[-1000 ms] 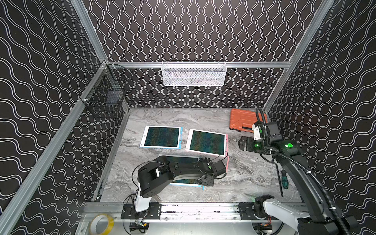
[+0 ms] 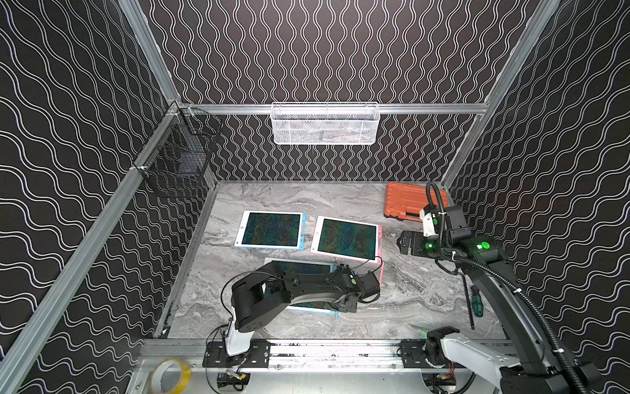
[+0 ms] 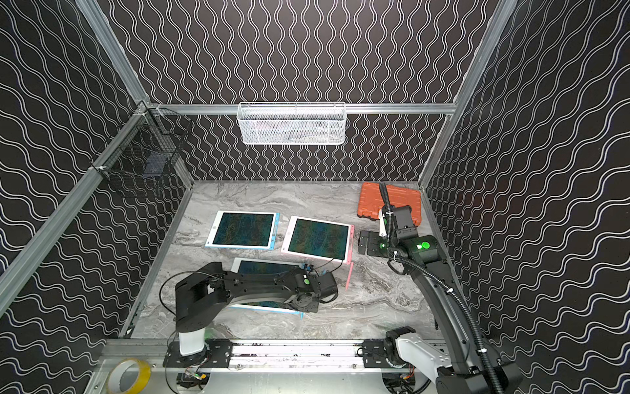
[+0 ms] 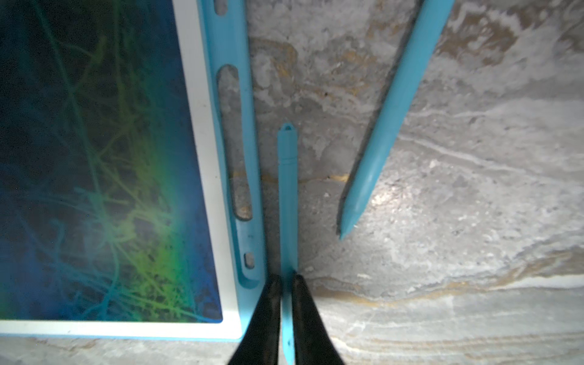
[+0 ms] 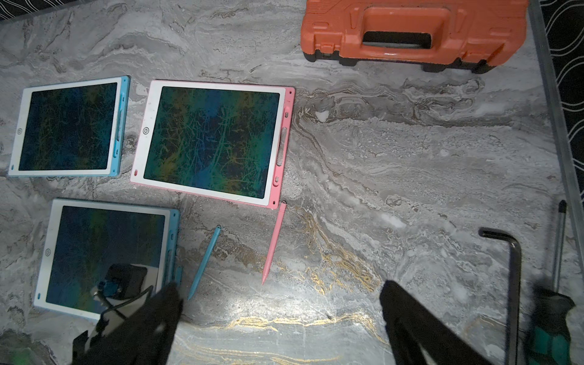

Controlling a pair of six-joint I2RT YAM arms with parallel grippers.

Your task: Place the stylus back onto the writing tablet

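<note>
In the left wrist view, my left gripper is shut on a thin blue stylus (image 4: 287,194). The stylus lies nearly parallel to the slotted blue edge (image 4: 248,152) of a white-framed tablet (image 4: 210,182), just to the right of that edge and apart from it at its upper end. A second blue stylus (image 4: 389,121) rests on the tabletop farther right. From the right wrist view, a pink stylus (image 5: 274,243) lies below the pink tablet (image 5: 281,155). My right gripper stands open above bare tabletop, nothing between its fingers.
Another blue-edged tablet (image 5: 118,127) lies at the far left. An orange case (image 5: 413,54) stands at the back right. A hex key (image 5: 514,292) and a screwdriver (image 5: 550,322) lie along the right side. The table's middle right is clear.
The left arm has shifted very slightly, its gripper staying over the near tablet's right edge. The right arm has moved slightly to the left over the last second.
</note>
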